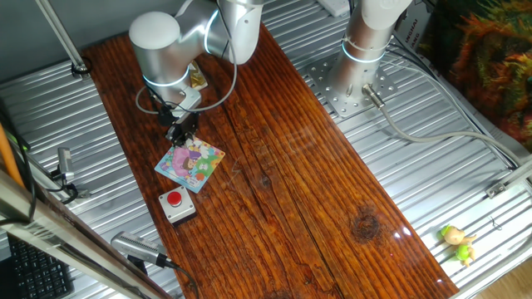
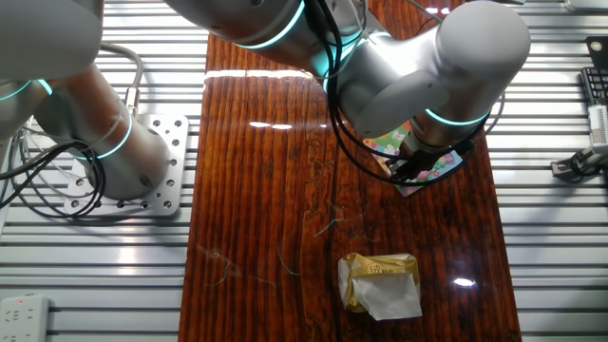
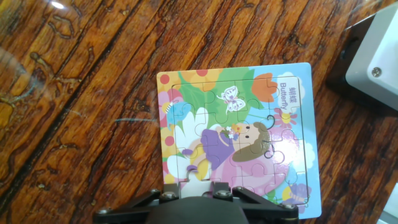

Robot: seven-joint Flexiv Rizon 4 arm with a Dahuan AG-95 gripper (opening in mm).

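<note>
A square, brightly coloured butterfly puzzle lies flat on the wooden table, showing a girl, flowers and a white butterfly. My gripper is at its lower left edge in the wrist view, pointing down, its two dark fingers apart. Between them shows a pale patch; I cannot tell whether it is a bare slot in the puzzle or a piece between the fingers. In exterior view 1 the gripper is over the far corner of the puzzle. The arm partly covers the puzzle in exterior view 2.
A white box with a red button stands close to the puzzle, near the table's edge. A gold and white packet lies farther along the table, behind the arm in exterior view 1. The table's middle and near end are clear.
</note>
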